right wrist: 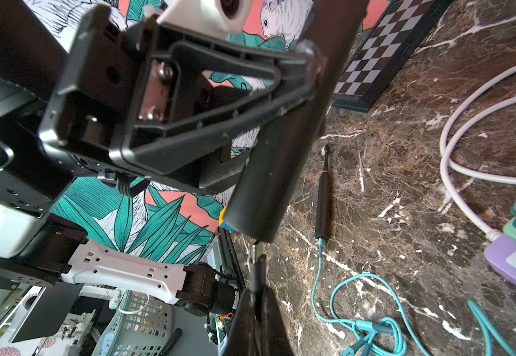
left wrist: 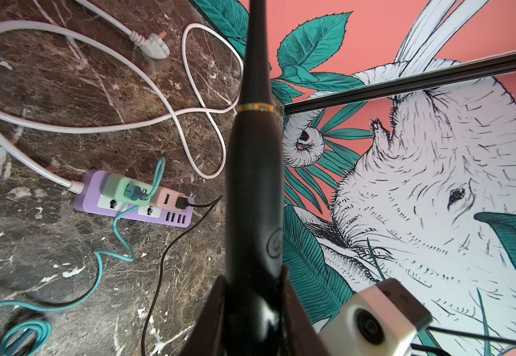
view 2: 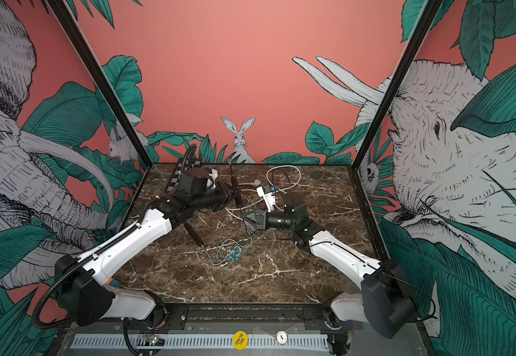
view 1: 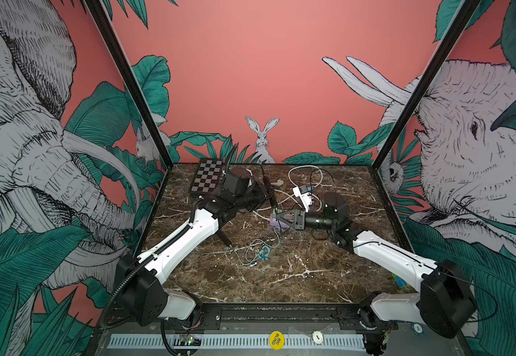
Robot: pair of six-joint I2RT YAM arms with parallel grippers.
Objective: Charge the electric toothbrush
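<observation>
My left gripper (view 1: 265,192) is shut on a black electric toothbrush (left wrist: 253,195), which has an orange ring at its neck. In the right wrist view the handle (right wrist: 287,160) slants, its bottom end facing my right gripper. The right fingers are shut on a small dark plug (right wrist: 258,273); its thin metal tip (right wrist: 255,248) meets the handle's bottom end, and how far in it sits cannot be told. A black cable (left wrist: 161,267) runs from the purple power strip (left wrist: 94,201). A second black toothbrush (right wrist: 323,207) lies on the table, joined to a teal cable (right wrist: 318,267).
Coiled teal cable (view 1: 263,254) lies at the front middle of the table. The strip's white cord (left wrist: 121,127) loops behind it, its plug (left wrist: 154,47) loose. A checkered board (view 1: 208,176) sits back left. The front of the table is mostly clear.
</observation>
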